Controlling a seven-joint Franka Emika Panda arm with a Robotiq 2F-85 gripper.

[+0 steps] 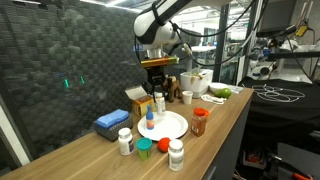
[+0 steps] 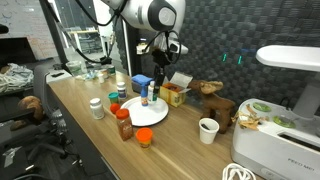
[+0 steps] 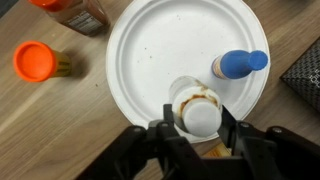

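My gripper is shut on a white bottle [image 3: 199, 110] with a white cap, whose top faces the wrist camera. In exterior view 1 the white bottle [image 1: 160, 104] is upright over the far part of the white plate [image 1: 172, 127]. Whether its base touches the plate is hard to tell. Beside it on the plate stands a bottle with a blue cap [image 3: 239, 64], close but apart. The gripper's fingers [image 3: 233, 128] lie on either side of the cap.
An orange-lidded jar [image 3: 36, 62] and a red-brown spice jar [image 3: 76, 14] stand on the wood near the plate. Behind the plate are an open cardboard box [image 1: 139, 99] and a blue box [image 1: 114, 123]. Other jars, such as a white one [image 1: 176, 154], stand at the front.
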